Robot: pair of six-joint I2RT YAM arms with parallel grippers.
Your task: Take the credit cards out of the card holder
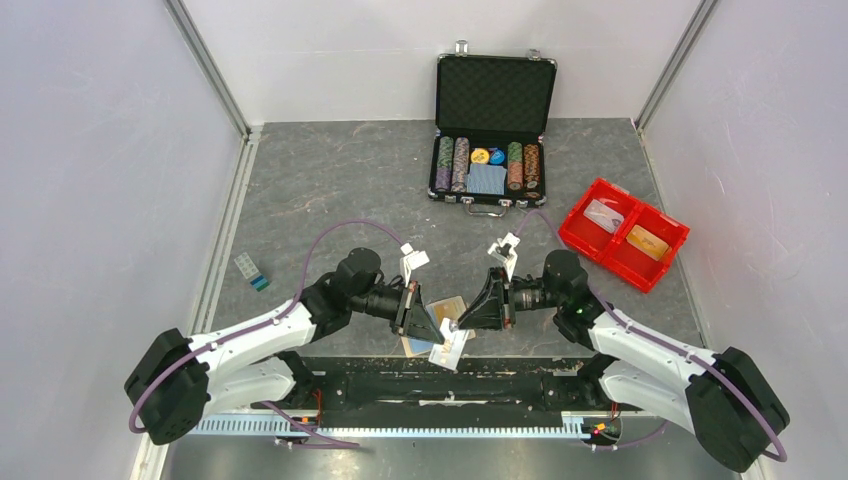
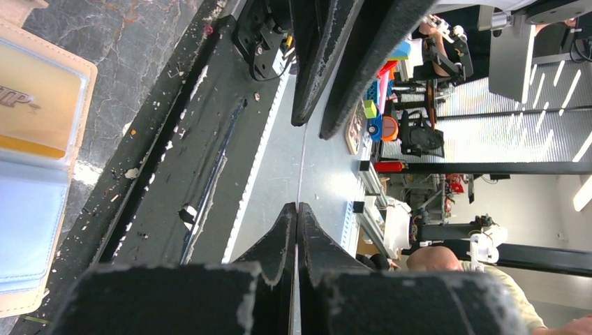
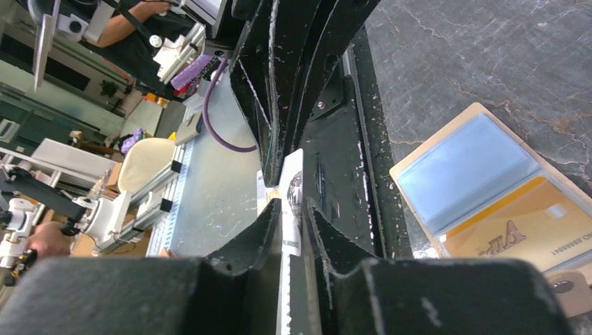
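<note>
A white card [image 1: 449, 352] is held up off the surface, and my left gripper [image 1: 438, 339] is shut on one edge of it. Seen edge-on in the left wrist view, the card [image 2: 301, 167] is a thin line running from between the left fingers towards the right gripper. My right gripper stands part open, its two fingers either side of the white card [image 3: 292, 227], with a gap showing. The tan card holder [image 1: 455, 306] lies on the table below, open, with a blue side and a yellowish side [image 2: 35, 105].
At the right stands a red two-compartment tray [image 1: 601, 246] with a card in each part. An open case [image 1: 496, 100] of chips is at the back, and a small blue-and-white item [image 1: 251, 271] lies at the left. The table's front edge [image 1: 390, 358] runs below the card.
</note>
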